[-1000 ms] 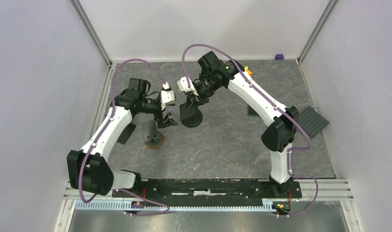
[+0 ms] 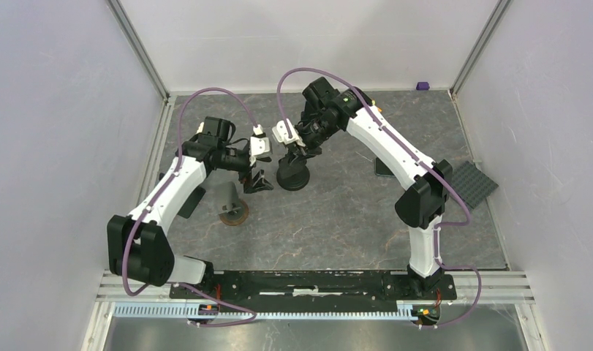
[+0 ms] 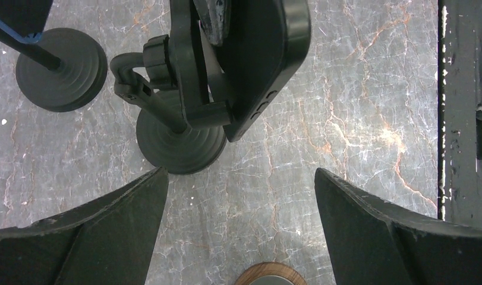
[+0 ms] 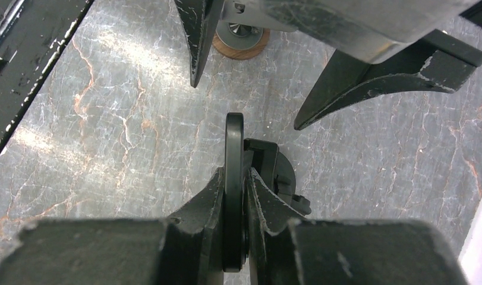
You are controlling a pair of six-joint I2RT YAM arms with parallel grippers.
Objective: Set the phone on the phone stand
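A black stand [image 2: 293, 178] with a round base [image 3: 179, 154] stands near the table's middle, its tilted holder [image 3: 256, 71] on a bent arm. My right gripper is shut on a thin black upright piece [image 4: 233, 142] at the holder's top; whether this is the phone or the stand's plate, I cannot tell. My left gripper is open just beside the stand, nothing between its fingers.
A second round base [image 3: 60, 68] shows in the left wrist view. A stand with a wooden-rimmed base [image 2: 233, 218] is at lower left. A dark flat mat [image 2: 473, 183] lies at right. The front middle is clear.
Both arms have shifted slightly to the right in the top view, and the black stand has moved a little right with them.
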